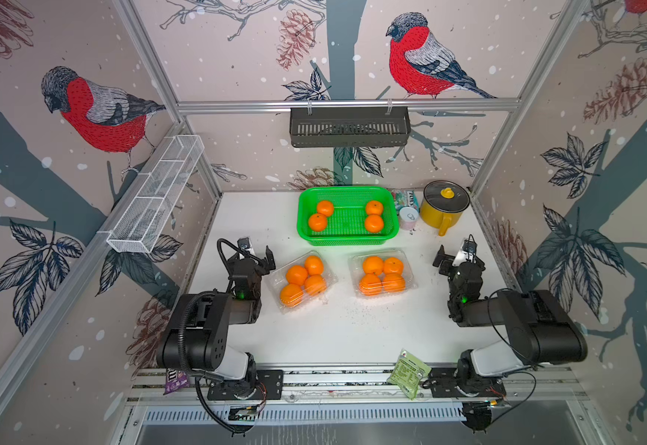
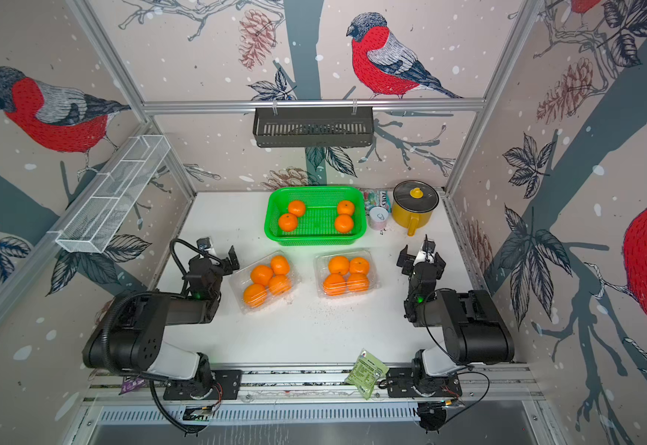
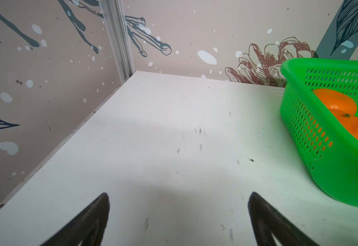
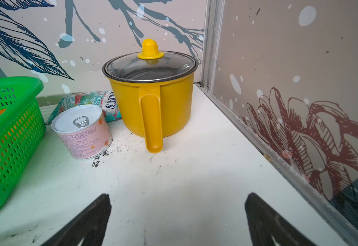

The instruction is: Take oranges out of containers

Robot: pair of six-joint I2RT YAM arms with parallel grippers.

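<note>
Two clear plastic containers lie on the white table, each holding several oranges: the left container (image 1: 315, 289) is angled, the right container (image 1: 409, 282) straighter. Behind them a green basket (image 1: 347, 236) holds more oranges (image 1: 317, 221), in two pairs. My left gripper is open and empty, left of the left container and facing bare table. My right gripper is also open and empty, right of the right container, facing the yellow pot's side of the table.
A yellow lidded pot (image 4: 172, 106), a pink can (image 4: 82, 139) and a packet (image 4: 88, 98) stand at the back right. A wire shelf (image 1: 127, 237) hangs on the left wall, a dark rack (image 1: 349, 137) on the back wall. The front middle of the table is clear.
</note>
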